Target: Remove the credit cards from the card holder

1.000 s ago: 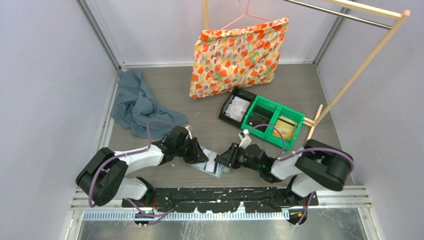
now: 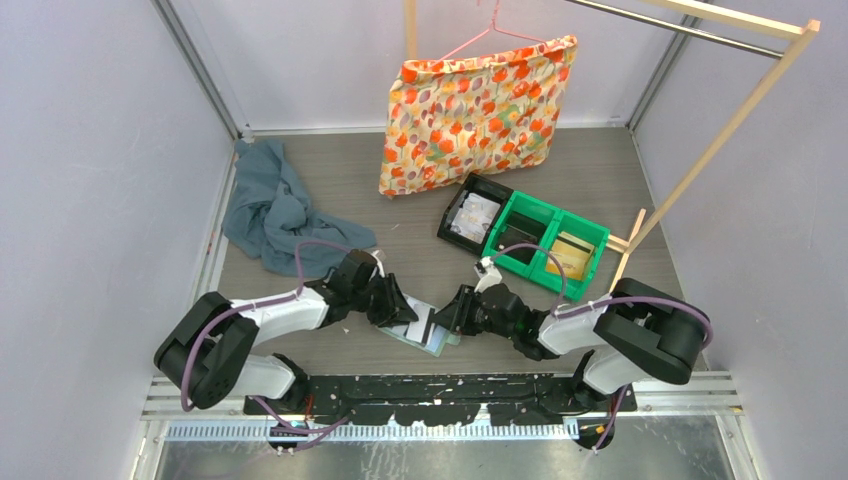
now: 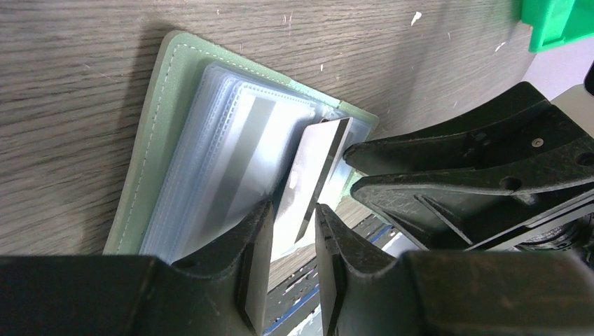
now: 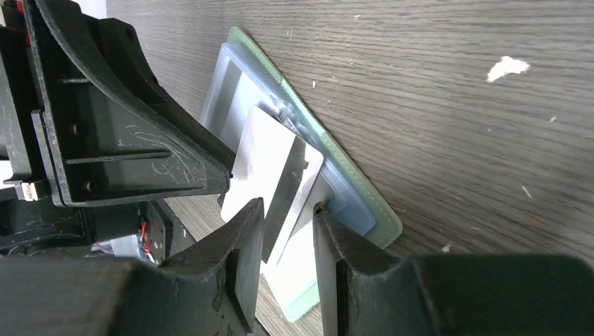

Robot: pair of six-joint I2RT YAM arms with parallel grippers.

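Note:
The green card holder (image 3: 136,203) lies open near the table's front, with clear sleeves and a white card with a dark stripe (image 3: 308,168) in the left wrist view, also seen as the card (image 4: 263,161) in the right wrist view. My left gripper is open, its fingertips over the card and sleeve edge. My right gripper reaches from the right side, its fingers parted above the card's edge, touching or very near it; I cannot see anything held between them.
Green bins (image 2: 580,280) and a black box (image 2: 450,235) stand at back right. A blue-grey cloth (image 2: 270,210) lies at left, and a flowered fabric (image 2: 470,120) hangs behind. Bare table surrounds the holder.
My right arm has shifted slightly at the elbow and wrist, its gripper staying by the holder. The left arm looks nearly unchanged.

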